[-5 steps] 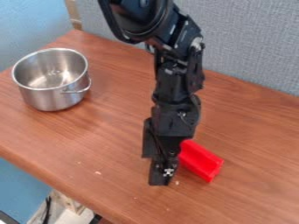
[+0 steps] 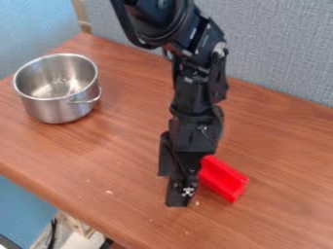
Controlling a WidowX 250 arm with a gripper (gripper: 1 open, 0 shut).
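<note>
My black gripper (image 2: 180, 191) is lowered to the wooden table at centre, its fingers pointing down beside a red block (image 2: 225, 179). The block lies just to the right of and partly behind the gripper, its left end hidden by it; whether they touch cannot be told. The gap between the fingers is hard to see from this angle. A steel pot (image 2: 58, 89) with a side handle stands at the upper left of the table.
The wooden table (image 2: 117, 160) is clear to the right and between pot and gripper. Its near left edge runs diagonally across the lower left, with cables and gear below it. Grey padded walls stand behind.
</note>
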